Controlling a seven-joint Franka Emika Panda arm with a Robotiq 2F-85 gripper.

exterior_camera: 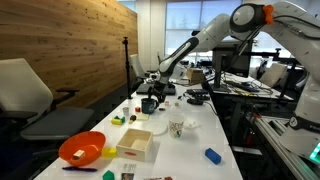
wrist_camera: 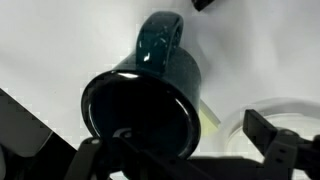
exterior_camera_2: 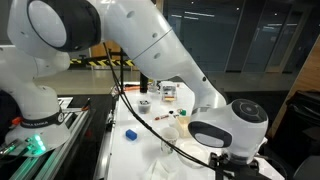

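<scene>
A dark teal mug (wrist_camera: 182, 75) fills the middle of the wrist view, its handle pointing to the top and its open mouth facing the camera. My gripper is open over it, one finger overlapping the dark mouth and the other off to the right above the table. Whether either finger touches the mug cannot be told. In exterior view 1 the mug (exterior_camera: 148, 105) stands near the far end of the table, with the gripper (exterior_camera: 156, 96) right at it. The arm's white body mostly hides this spot in exterior view 2.
A white round plate (wrist_camera: 233, 125) lies close to the mug's right in the wrist view. Nearer in exterior view 1 are a patterned cup (exterior_camera: 176, 129), a light box (exterior_camera: 135, 147), an orange-red bowl (exterior_camera: 82, 146) and a blue block (exterior_camera: 213, 156). The near right tabletop is mostly clear.
</scene>
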